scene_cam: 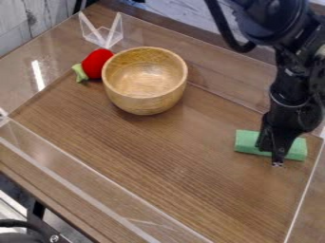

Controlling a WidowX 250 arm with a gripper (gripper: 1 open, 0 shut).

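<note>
A green rectangular block (254,142) lies on the wooden table at the right. My black gripper (279,147) is down over its middle and right part, fingertips at or on the block. The gripper looks shut; whether any of the block is between the fingers cannot be made out.
A wooden bowl (146,79) stands at the back left, with a red item with a green end (95,63) and a clear plastic object (105,31) left of it and behind. The table's middle and front (140,180) are clear.
</note>
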